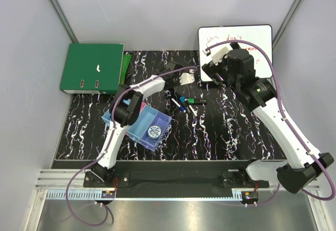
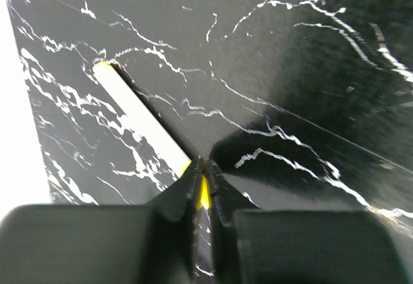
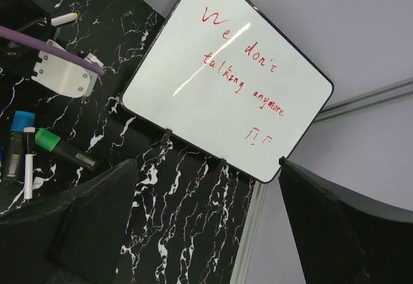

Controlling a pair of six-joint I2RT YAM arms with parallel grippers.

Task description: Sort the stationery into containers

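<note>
In the left wrist view a white marker with yellow ends (image 2: pixel 139 116) lies on the dark marbled table. My left gripper is over its near end, the fingertips close together with yellow showing between and beside them; a firm hold cannot be made out. My right gripper stands open and empty, up near the whiteboard. Several pens lie mid-table, among them a green-capped marker (image 1: pixel 197 101), a blue-capped marker (image 3: pixel 22 121) and a slim white pen (image 3: pixel 28 174). The blue divided container (image 1: pixel 137 129) is partly hidden under my left arm; a round white-patterned item (image 1: pixel 154 132) sits in its purplish compartment.
A whiteboard (image 1: pixel 254 58) with red writing leans at the back right. The big green binder (image 1: pixel 86 65) stands at the back left, a green folder (image 1: pixel 125 65) beside it. Open table lies to the right of the pens and at the front.
</note>
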